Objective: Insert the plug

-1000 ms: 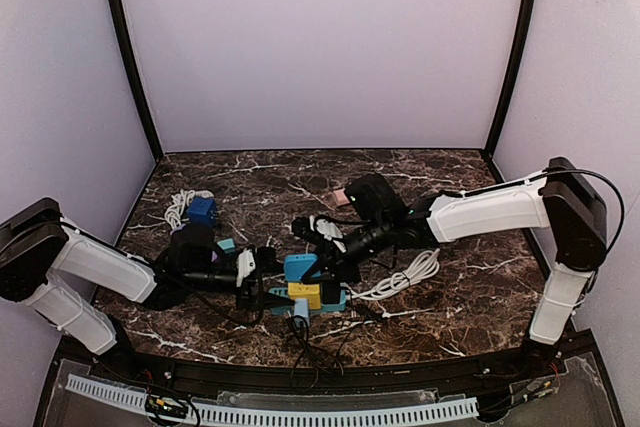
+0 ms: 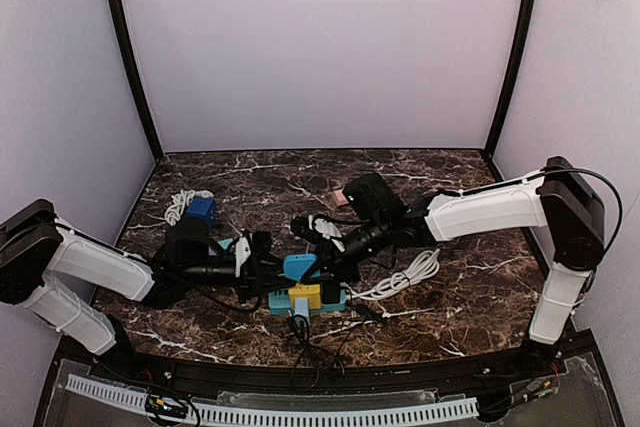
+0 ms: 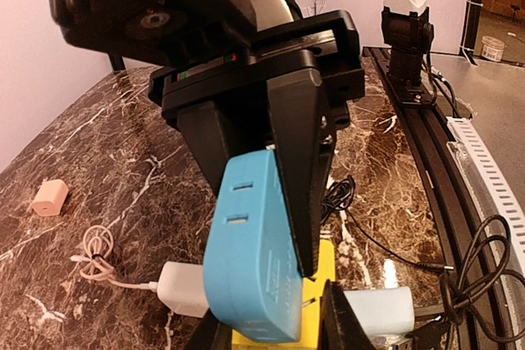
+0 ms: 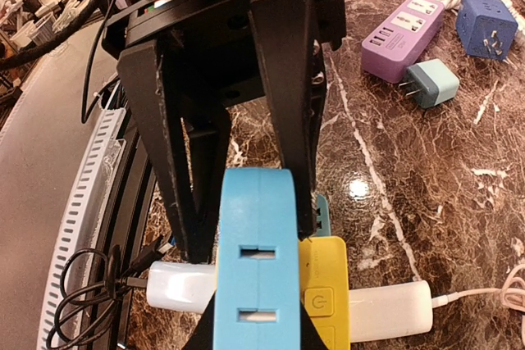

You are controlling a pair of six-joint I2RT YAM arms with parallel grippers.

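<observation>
A light-blue plug (image 3: 254,243) with two prongs on one side is held in my right gripper (image 2: 322,269), which is shut on it. It hangs just above a yellow power strip (image 4: 324,288) with white plugs seated at its sides. My left gripper (image 2: 268,282) is above the strip at the blue plug; in the left wrist view its fingertips show at the bottom edge, one on either side of the blue plug.
A purple power strip (image 4: 402,34), a blue cube adapter (image 4: 484,26) and a small teal charger (image 4: 435,84) lie at the left. A pink charger (image 3: 51,198) and white cables lie on the marble table. Black cables loop at the front edge.
My left gripper has shifted slightly above the yellow strip. My right gripper and the blue plug have stayed nearly still.
</observation>
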